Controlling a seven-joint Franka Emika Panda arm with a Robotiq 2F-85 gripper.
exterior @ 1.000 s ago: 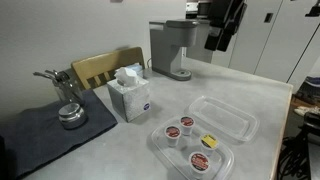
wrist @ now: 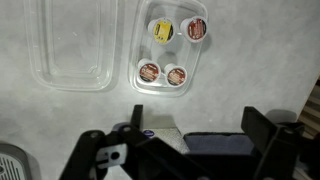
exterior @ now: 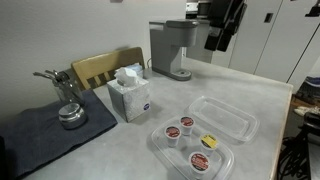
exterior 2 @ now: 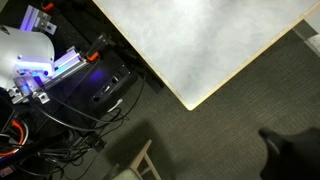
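Several coffee pods sit in a clear plastic container (exterior: 219,163) on the table. One pod (wrist: 162,32) has a yellow lid; another pod (wrist: 195,29) beside it has a red-brown and white lid, as do the pods nearer the gripper, such as this one (wrist: 148,71). An empty clear tray (wrist: 73,85) lies alongside the container. High over the table, my gripper stands open with nothing between its fingers, well clear of the pods. In exterior view 1 the gripper (exterior: 224,40) shows at the upper right, partly cut off by the frame.
A tissue box (exterior: 129,99) stands mid-table, with a grey coffee machine (exterior: 167,50) behind. At the left, a dark mat (exterior: 88,132) bears a metal jar (exterior: 72,117) and a utensil holder (exterior: 66,88). Bare table lies at front left. Exterior view 2 shows mostly a table corner (exterior 2: 205,60) and floor.
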